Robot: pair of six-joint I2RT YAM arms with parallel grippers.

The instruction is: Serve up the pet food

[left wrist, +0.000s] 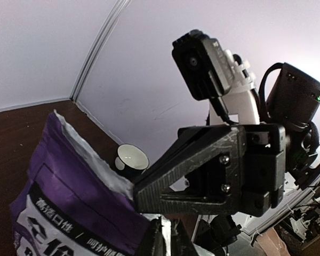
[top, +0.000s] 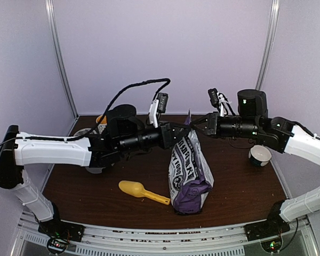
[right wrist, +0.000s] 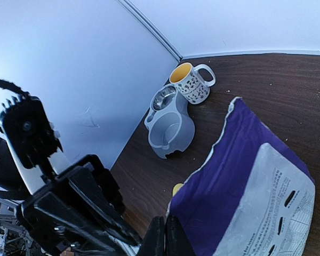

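A purple and white pet food bag [top: 189,176] stands at the front middle, its top edge up between both grippers. My left gripper [top: 184,127] is at the top edge from the left; in the left wrist view its fingertips meet the bag's pale rim at the bottom. My right gripper [top: 197,124] comes from the right, shut on the bag's rim, as the right wrist view shows. How far the left fingers are parted is hard to tell. A yellow scoop [top: 141,193] lies left of the bag.
A dark bowl with a white inside sits at the right edge. A mug [right wrist: 194,88] and a grey double feeder [right wrist: 169,130] stand at the left rear, largely behind the left arm in the top view. The table's rear middle is clear.
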